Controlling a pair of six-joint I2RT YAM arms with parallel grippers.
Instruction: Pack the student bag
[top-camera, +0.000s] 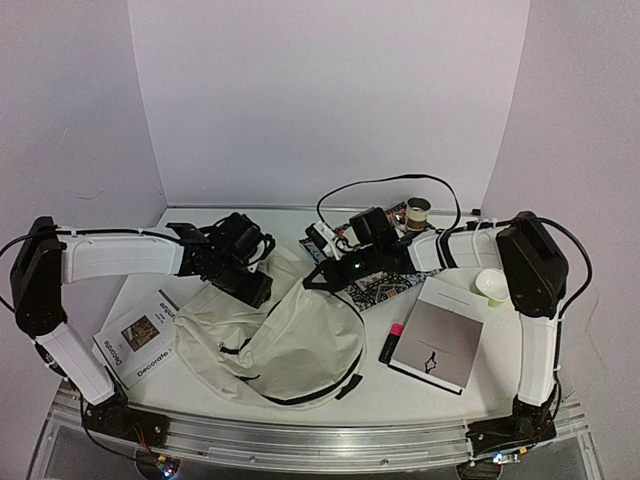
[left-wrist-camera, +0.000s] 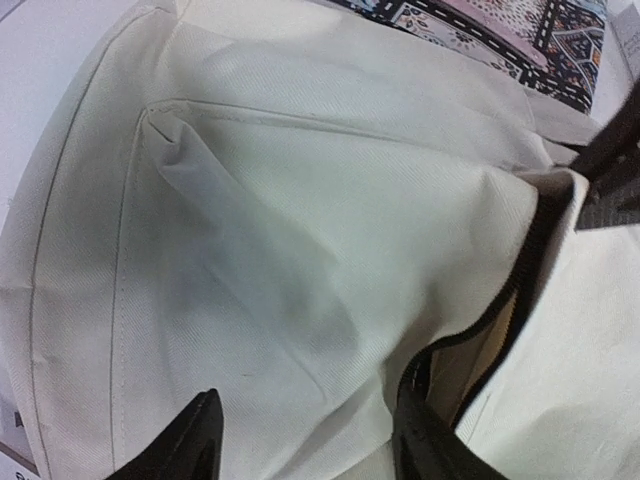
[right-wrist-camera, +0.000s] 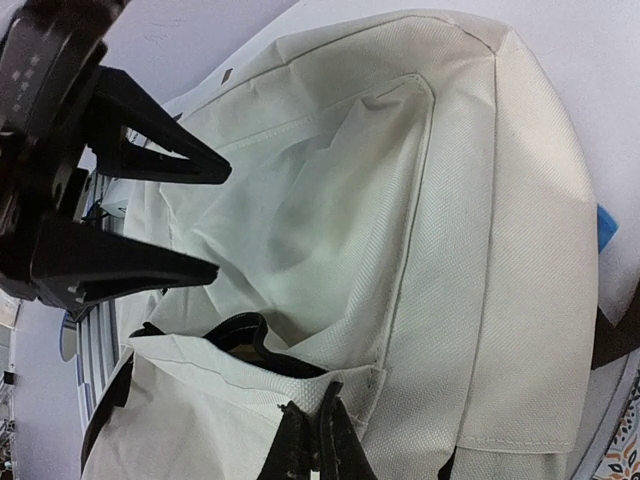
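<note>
A cream cloth bag (top-camera: 315, 350) lies on the table, its front towards the table's near edge. My right gripper is shut on the bag's pale fabric edge, pinching it beside the dark-lined opening (right-wrist-camera: 245, 335). In the left wrist view that zipped opening (left-wrist-camera: 465, 350) gapes slightly, and little of the inside shows. Over the left part of the bag hovers my left gripper, its fingers wide apart with only bag cloth visible below. The right wrist view also shows those open left fingers (right-wrist-camera: 165, 270) with nothing between them.
A white "Decorate" book (top-camera: 140, 338) lies left of the bag. To the right are a grey book (top-camera: 435, 345), a black and pink marker (top-camera: 390, 345) and a white cup (top-camera: 491, 285). Behind the right arm, a lidded jar (top-camera: 416, 213) stands by a patterned cloth (top-camera: 375, 292).
</note>
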